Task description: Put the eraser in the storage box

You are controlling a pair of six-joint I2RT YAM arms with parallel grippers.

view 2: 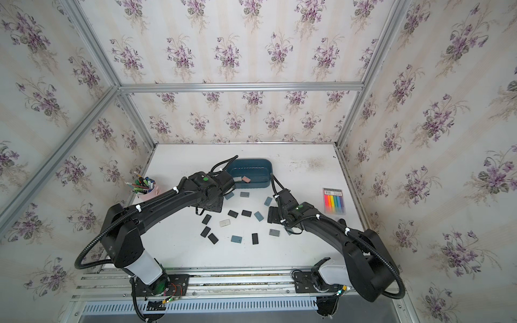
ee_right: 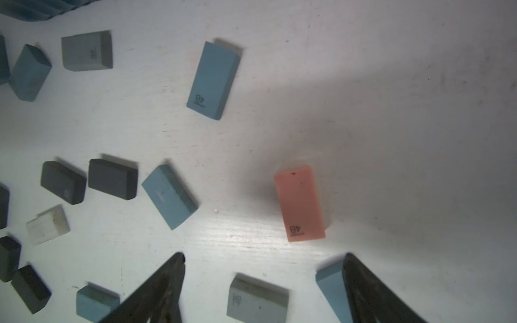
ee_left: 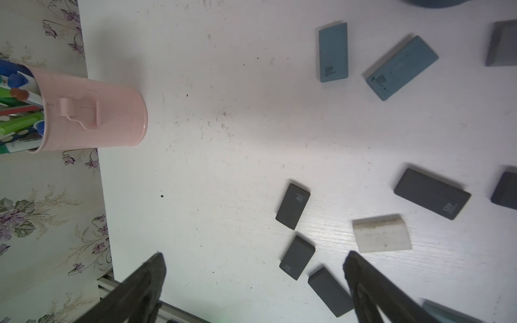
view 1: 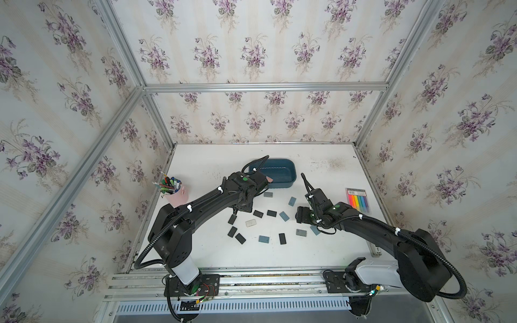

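Many small rectangular erasers lie on the white table (view 1: 334,253). A pink eraser (ee_right: 299,203) sits beneath my right gripper, between and beyond its fingertips in the right wrist view; the gripper is apart at the fingers, with nothing held. My left gripper hangs open over dark erasers (ee_left: 292,206) and a white eraser (ee_left: 382,235), nothing between its fingers. The dark blue storage box (view 1: 285,173) stands at the back centre, with a pink eraser (view 2: 245,178) inside.
A pink pen cup (ee_left: 107,115) stands at the left edge. A pack of coloured items (view 2: 333,200) lies at the right. The table's back right and back left are free.
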